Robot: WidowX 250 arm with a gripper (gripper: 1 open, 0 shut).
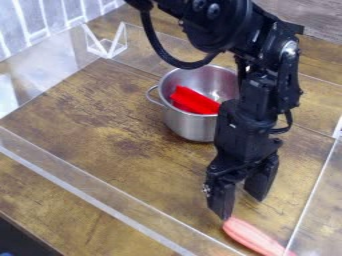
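My black gripper (238,200) is low over the wooden table at the lower right, fingers pointing down and open. Just beyond its fingertips lies a pink elongated object (254,238), running diagonally toward the bottom edge; whether a fingertip touches it I cannot tell. Behind my arm, a steel pot (185,122) with side handles holds a red object (190,100), its right side partly hidden by the arm.
The wooden table (80,130) is bare across the left and lower left. A white wire-like holder (107,42) stands at the back left. Clear edges or panels run along the lower left and right.
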